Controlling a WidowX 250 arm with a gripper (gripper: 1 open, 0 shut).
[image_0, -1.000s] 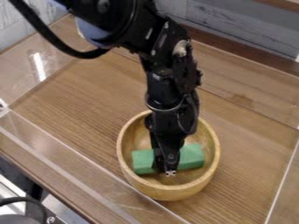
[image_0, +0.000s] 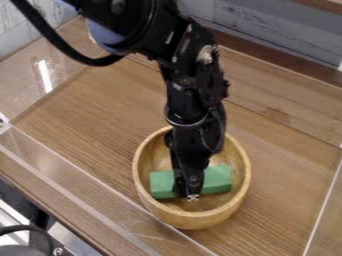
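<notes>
My black gripper (image_0: 190, 182) reaches down from the top of the view into a round yellow wooden bowl (image_0: 152, 205) at the lower middle. Its fingertips are low inside the bowl at a green block (image_0: 218, 178), shut on it. The block lies crosswise in the bowl, its middle partly hidden behind the fingers.
The bowl stands on a wooden surface (image_0: 94, 120) with free room to the left and right. A pale wall lies along the back, and clear edges run along the lower left and right. Cables and metal parts are at the lower left.
</notes>
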